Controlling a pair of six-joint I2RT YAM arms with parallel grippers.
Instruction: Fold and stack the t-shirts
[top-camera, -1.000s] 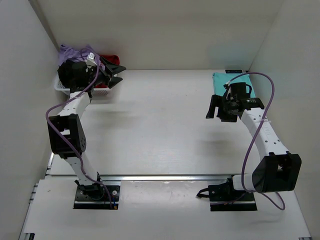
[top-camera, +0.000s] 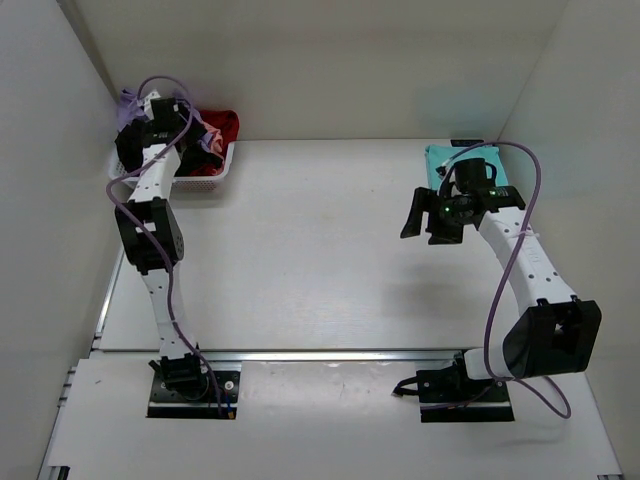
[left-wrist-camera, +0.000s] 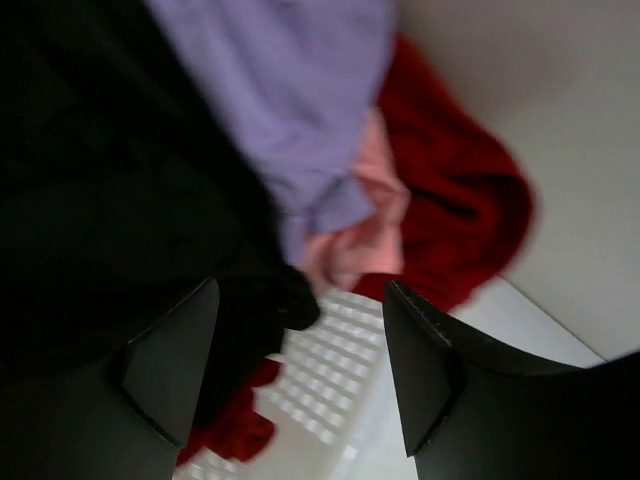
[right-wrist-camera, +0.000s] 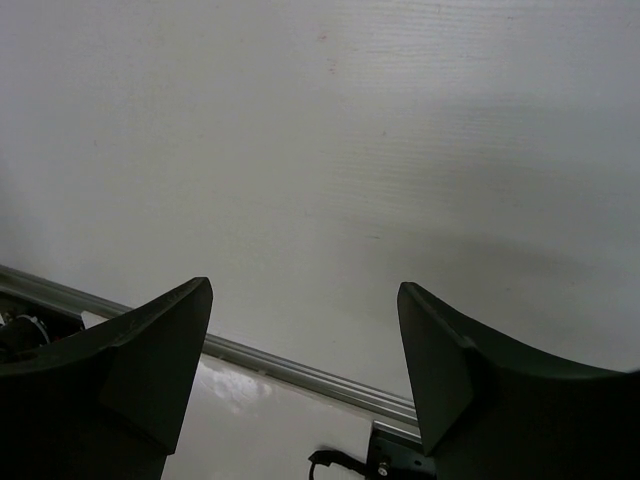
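Observation:
Crumpled shirts fill a white basket (top-camera: 226, 168) at the back left: black cloth (left-wrist-camera: 120, 190), lavender cloth (left-wrist-camera: 290, 80), a little pink cloth (left-wrist-camera: 375, 215) and dark red cloth (left-wrist-camera: 450, 180). Over this pile my left gripper is open, its fingers spread above the black and red cloth and the basket's slotted side, with nothing held. A turquoise shirt (top-camera: 437, 158) lies flat at the back right, partly covered by the right arm. In front of it hangs my right gripper (top-camera: 428, 222), open and empty above bare table.
The white table (top-camera: 310, 250) is clear across its middle. Walls close in on the back, left and right. A small black object (top-camera: 466, 142) sits at the back edge behind the turquoise shirt. A metal rail (top-camera: 330, 355) runs along the front.
Over the basket, the left gripper drew in above the pile, no longer jutting out to the right. The right gripper shifted slightly left and forward.

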